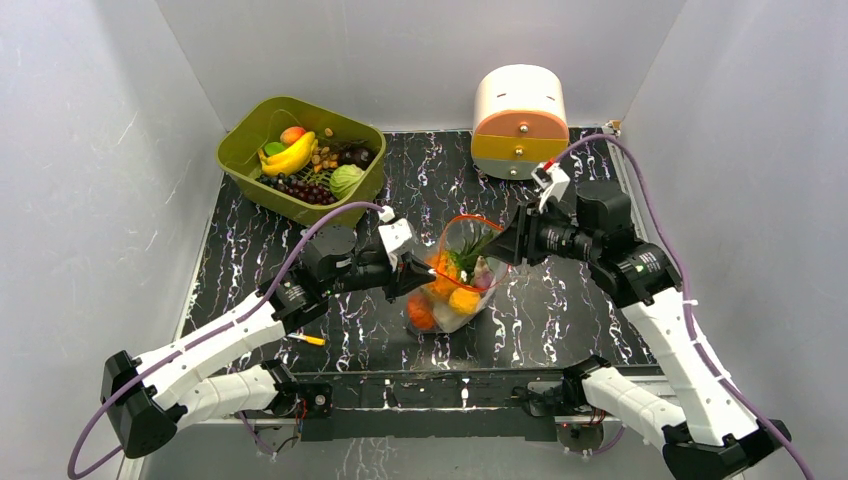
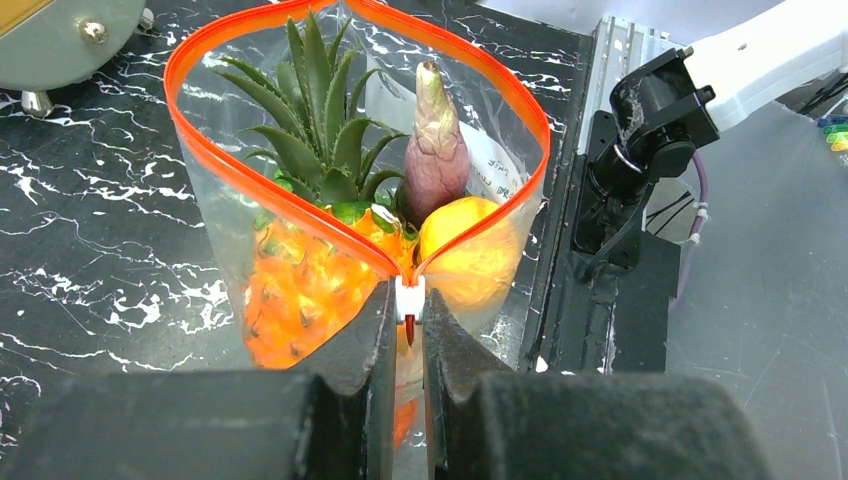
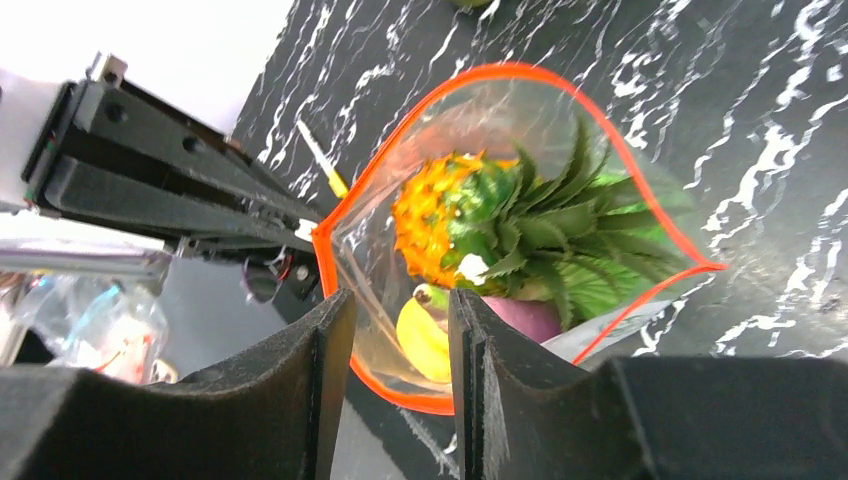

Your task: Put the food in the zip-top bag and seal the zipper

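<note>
The clear zip top bag (image 1: 455, 310) with an orange rim stands mid-table, its mouth gaping. Inside sit a pineapple (image 2: 300, 280) with green leaves, a yellow round fruit (image 2: 470, 245) and a purplish pointed vegetable (image 2: 437, 160). At the rim's corner my left gripper is shut on the white zipper slider (image 2: 410, 292). My right gripper is part open over the bag's right side. Its fingers (image 3: 335, 330) show near the orange rim (image 3: 420, 402), which crosses the gap in that view; whether they touch it I cannot tell.
A green basket (image 1: 225, 155) of fruit stands at the back left. At the back right is a rounded bread box (image 1: 520, 105) with coloured drawers. A yellow-handled tool (image 1: 308, 340) lies front left. The front right of the table is clear.
</note>
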